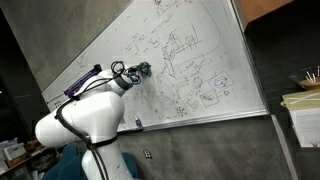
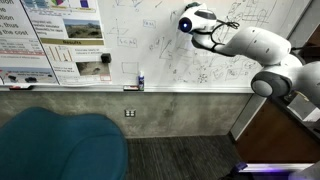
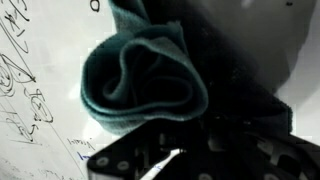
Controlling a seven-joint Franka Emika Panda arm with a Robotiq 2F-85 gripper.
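A bunched, folded teal cloth [image 3: 145, 82] fills the middle of the wrist view, with my gripper shut on it. The dark fingers are partly lost in shadow under the folds. In exterior view 1 the cloth [image 1: 145, 69] shows at the end of the arm, against or very near the whiteboard [image 1: 235, 85]; whether it touches cannot be told. Dark marker drawings and writing cover much of the board. Exterior view 2 has the arm [image 2: 240, 40] reaching to the upper board, its end by the top edge of the frame.
A bottle [image 2: 141, 80] stands at the board's lower ledge [image 2: 190, 89], with posters [image 2: 78, 35] to its left. A teal chair [image 2: 65, 140] is on the floor below. At the right of exterior view 1 are papers [image 1: 305, 122] and a pencil holder [image 1: 310, 82].
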